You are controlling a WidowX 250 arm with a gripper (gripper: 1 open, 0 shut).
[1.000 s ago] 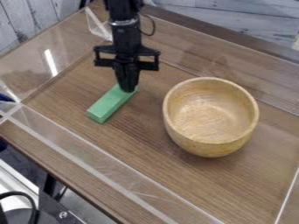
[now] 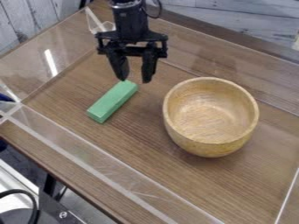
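My gripper (image 2: 133, 65) hangs at the top centre of the camera view, a dark two-fingered tool, its fingers apart with nothing seen between them. Below it and a little to the left, a green block (image 2: 112, 101) lies on the wooden table, tilted diagonally, clear of the fingers. To the right stands a large round wooden bowl (image 2: 211, 140), which looks empty.
The wooden table (image 2: 140, 175) is clear along the front and at the far right. A dark cable lies at the lower left corner. Some light objects at the far upper left edge are too small to tell.
Over the last second my gripper rose away from the green block. The block and bowl have not visibly moved.
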